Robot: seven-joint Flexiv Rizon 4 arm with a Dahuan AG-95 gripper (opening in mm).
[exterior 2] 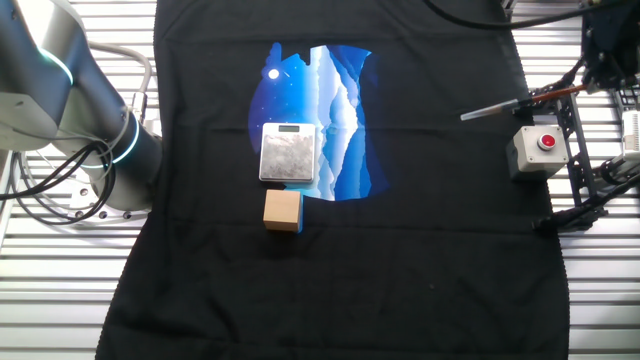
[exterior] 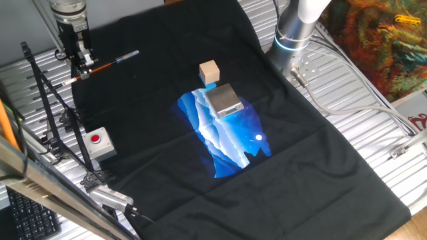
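At the upper left of exterior view 1, my gripper [exterior: 85, 72] is shut on a thin, pen-like stick with an orange-brown shaft [exterior: 101, 68] and a grey end. The stick lies across the fingers, its grey end reaching out over the black cloth. In exterior view 2 the same stick [exterior 2: 490, 110] shows at the right, while the gripper [exterior 2: 592, 84] is dark and partly cut off by the frame's edge. A flat silver scale [exterior: 225, 100] rests on a blue-and-white printed picture [exterior: 230, 143]. Beside the scale stands a tan block [exterior: 209, 71] with blue underneath.
A grey box with a red button [exterior: 97, 141] stands at the cloth's left side, near a black frame [exterior: 67, 113]. My arm's base [exterior: 288, 57] is at the upper right. Much of the black cloth [exterior: 307, 173] is bare.
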